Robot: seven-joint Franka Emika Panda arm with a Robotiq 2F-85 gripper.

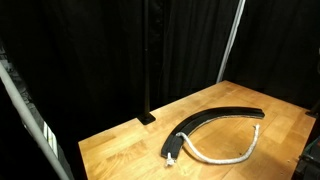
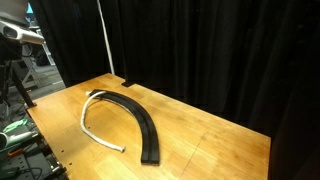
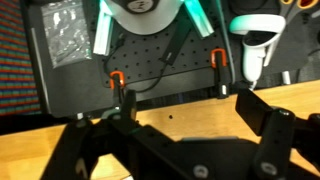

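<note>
A black curved track-like piece (image 1: 205, 118) lies on the wooden table, its arc also visible in exterior view 2 as a dark curved strip (image 2: 138, 112). Along its inner side runs a white rope (image 1: 220, 160), which curves loosely over the tabletop; in exterior view 2 the rope (image 2: 87, 122) lies left of the arc. In the wrist view my gripper is open, fingers spread wide with nothing between them. It hangs over the table's edge by the dark perforated base plate, away from the track and rope, which are outside this view.
The dark base plate (image 3: 160, 62) carries cables, orange-tipped clamps and a clear plastic bag (image 3: 66, 35). A small black stand foot (image 1: 146, 118) rests at the table's back edge. Bare wood (image 2: 215, 140) fills the right side in exterior view 2.
</note>
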